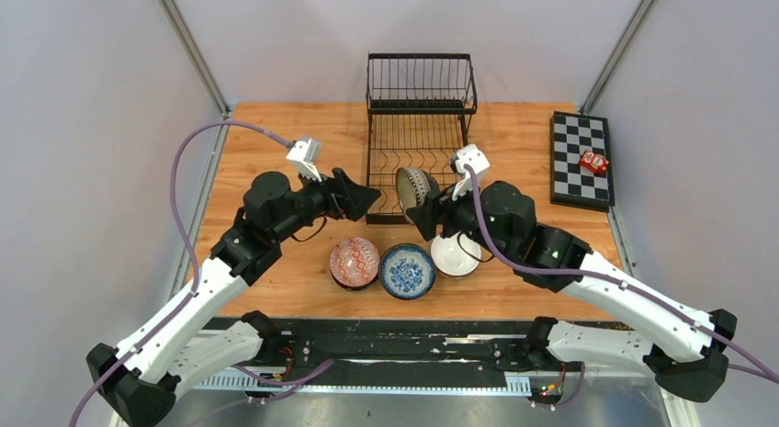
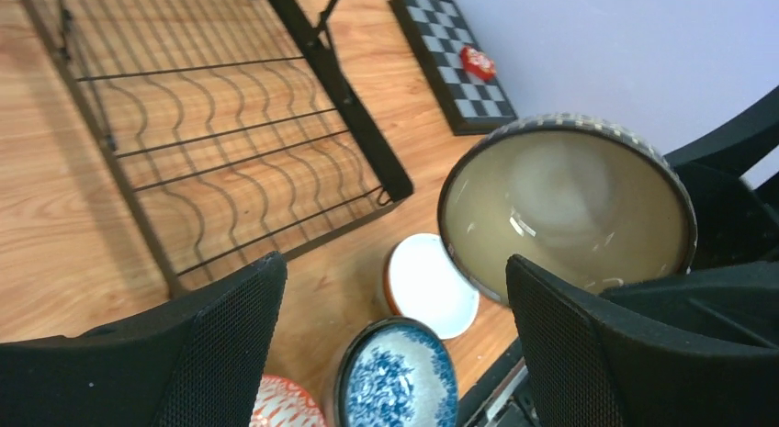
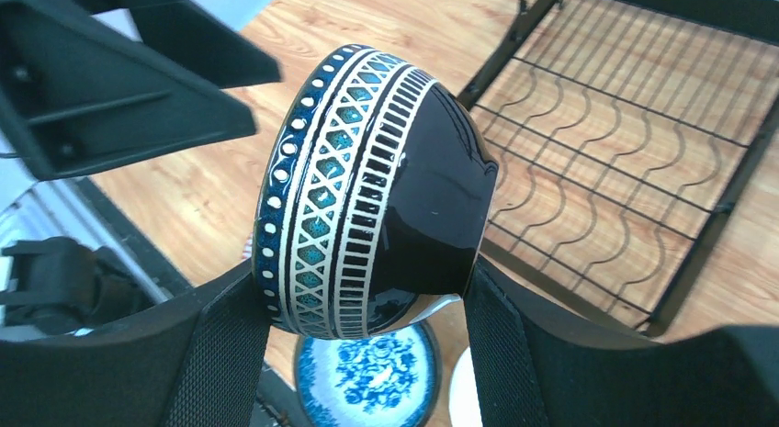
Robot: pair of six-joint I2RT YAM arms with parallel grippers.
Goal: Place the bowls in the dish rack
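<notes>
A dark bowl with a patterned white band (image 3: 367,188) is tilted on its side in my right gripper, whose fingers are closed on its rim and base. My left gripper stands open to the left of that bowl, holding nothing. The black two-tier dish rack (image 1: 369,151) stands behind both grippers, with no bowl seen resting in it. On the table below lie a red-patterned bowl (image 1: 354,257), a blue-patterned bowl (image 1: 408,271) and a white bowl (image 1: 457,262), partly hidden by the right arm in the top view.
A checkerboard (image 1: 574,184) with a red object (image 1: 593,162) on it lies at the right of the wooden table. The table's left and back-left areas are clear.
</notes>
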